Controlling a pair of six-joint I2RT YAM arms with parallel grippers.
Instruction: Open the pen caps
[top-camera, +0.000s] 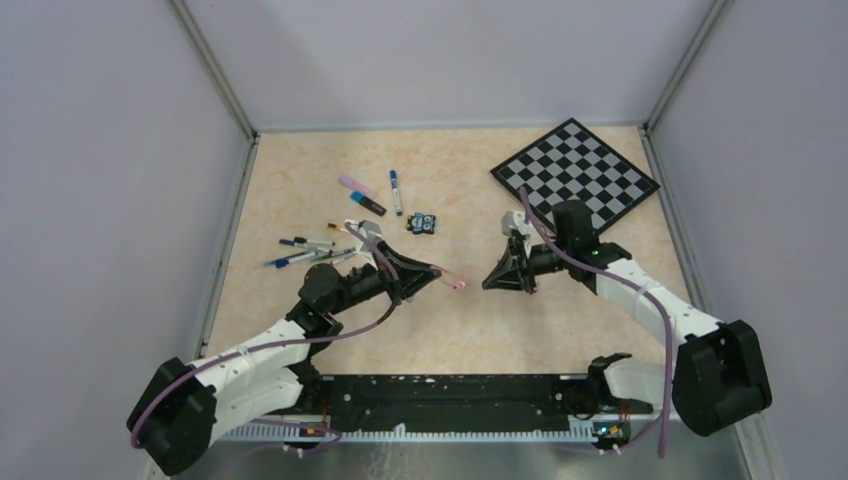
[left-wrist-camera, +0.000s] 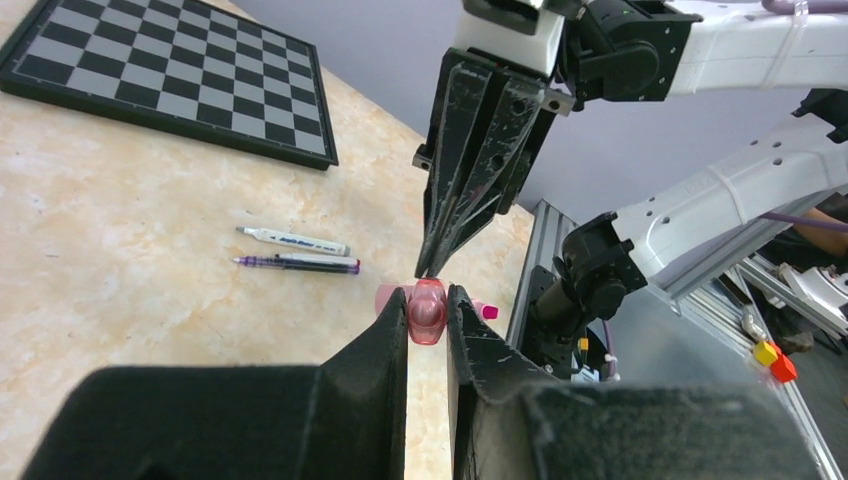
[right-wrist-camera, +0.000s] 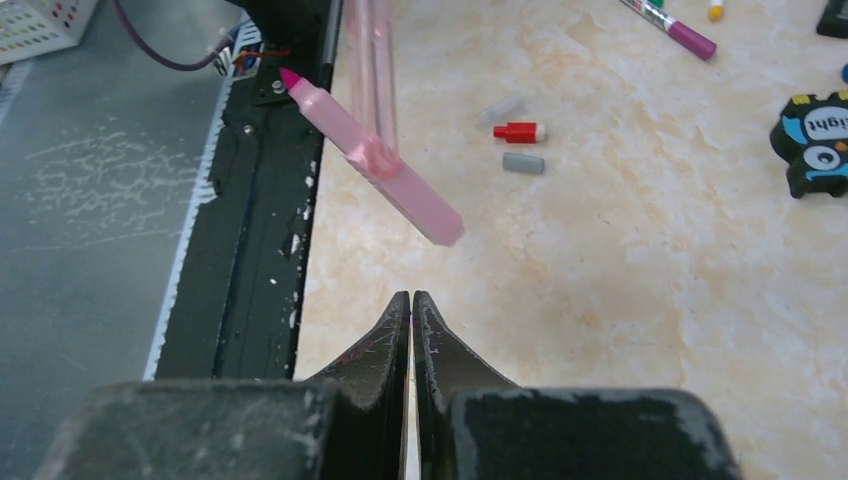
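Observation:
My left gripper (top-camera: 434, 270) is shut on a clear pink part of a pink pen (top-camera: 452, 279) above the table middle; in the left wrist view its fingertips close on the part's end. In the right wrist view that pen (right-wrist-camera: 400, 190) shows a magenta tip at one end, uncapped. My right gripper is shut, nothing between its fingers, a little right of the pen in the top view. Loose caps, one red (right-wrist-camera: 518, 133) and one grey (right-wrist-camera: 522, 163), lie on the table. Several markers (top-camera: 300, 258) lie at the left, others (top-camera: 396, 195) toward the back.
A checkerboard (top-camera: 575, 170) lies at the back right. An owl-shaped black and blue object (top-camera: 421, 224) sits at the middle back. In the left wrist view two pens (left-wrist-camera: 295, 262) lie on the table. The front middle of the table is largely clear.

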